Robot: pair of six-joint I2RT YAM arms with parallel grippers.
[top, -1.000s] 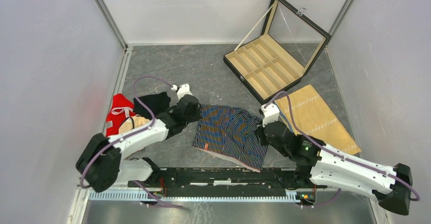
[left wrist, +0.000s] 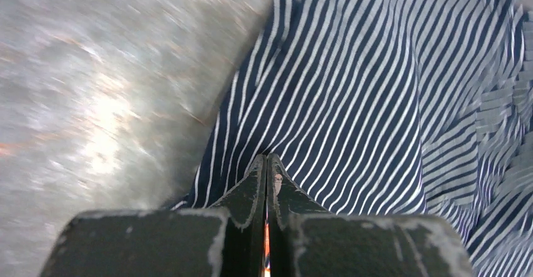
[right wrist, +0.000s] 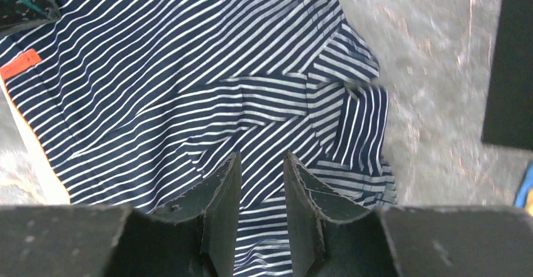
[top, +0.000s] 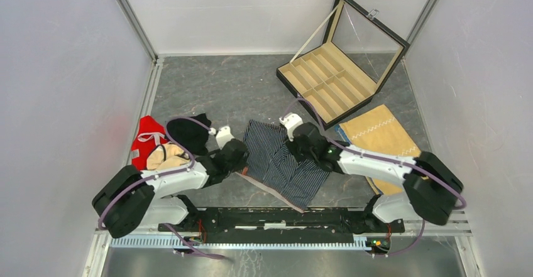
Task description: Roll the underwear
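The underwear (top: 270,157), dark blue with thin white stripes, lies spread with wrinkles on the grey surface between my arms. In the right wrist view its orange tag (right wrist: 20,64) and pale edge (right wrist: 38,154) show at the left. My left gripper is shut over the left side of the cloth; no fabric shows clearly between its fingers. My right gripper is above the bunched right part of the cloth, its fingers apart, with striped folds visible through the gap. In the top view both gripper tips are mostly hidden by the arms.
A compartment box (top: 327,79) with its glass lid raised stands at the back right. Yellow cloth (top: 383,132) lies at the right. Red (top: 148,135), black (top: 188,135) and beige (top: 164,157) garments lie at the left. Behind the underwear the surface is clear.
My right gripper has moved left over the cloth, and the right part of the underwear has bunched leftward. The left gripper came toward the front.
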